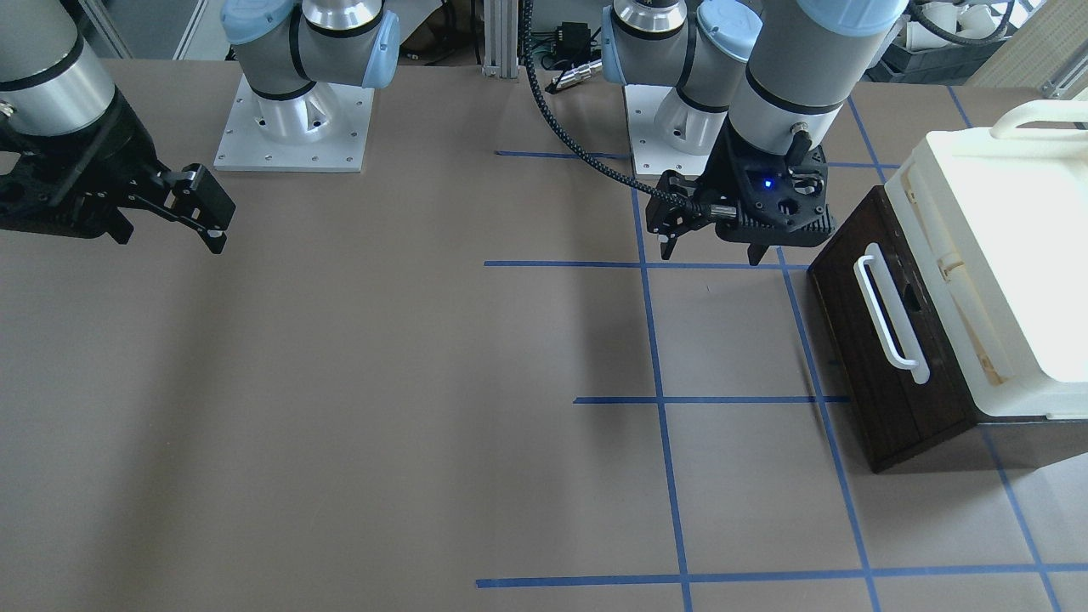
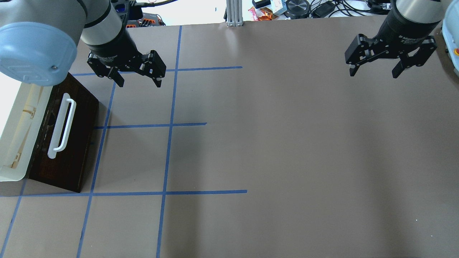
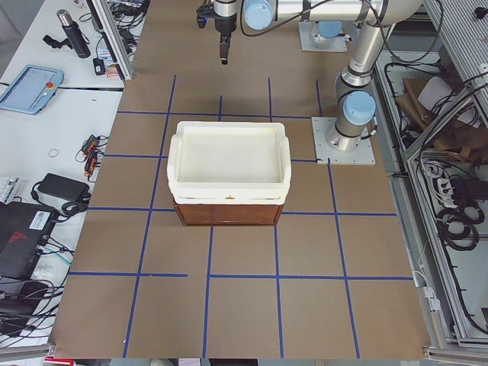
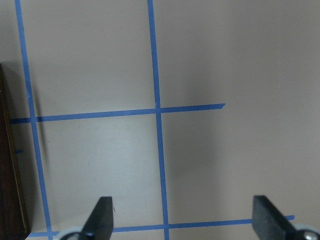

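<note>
My black gripper [image 1: 711, 250] [image 2: 138, 84] hangs open above the blue-taped grid floor, with bare floor between its fingertips in the left wrist view. Beside it stands a dark wood-grain box [image 1: 898, 408] [image 2: 60, 167] [image 3: 225, 215] with a white handle [image 1: 882, 306] [image 2: 60, 124] on its side. A white open tray [image 1: 1020, 235] [image 3: 229, 152] sits on top of the box. In the left wrist view only the box's dark edge [image 4: 10, 165] shows at the far left.
Another black gripper [image 1: 168, 214] [image 2: 374, 68] hangs over bare floor on the other side. Arm bases [image 1: 291, 138] stand along the back, with cables and clutter beyond. The middle floor is clear.
</note>
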